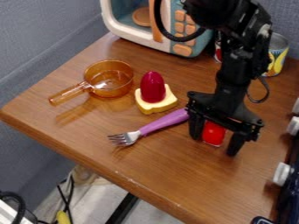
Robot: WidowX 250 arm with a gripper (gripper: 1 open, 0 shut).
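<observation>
The black gripper point(215, 133) is low over the wooden table at the right, its fingers on either side of a red object point(214, 132), which is partly hidden by them. Whether it grips the object is unclear. A purple-handled fork point(162, 124) lies left of it, and a red piece point(152, 86) stands on a yellow sponge-like block point(156, 104).
A copper-coloured pan point(107, 78) sits at the left. A toy appliance point(128, 10) stands at the back, with cans point(275, 54) at back right. A dark object point(286, 192) with white knobs lines the right edge. The front of the table point(152, 175) is clear.
</observation>
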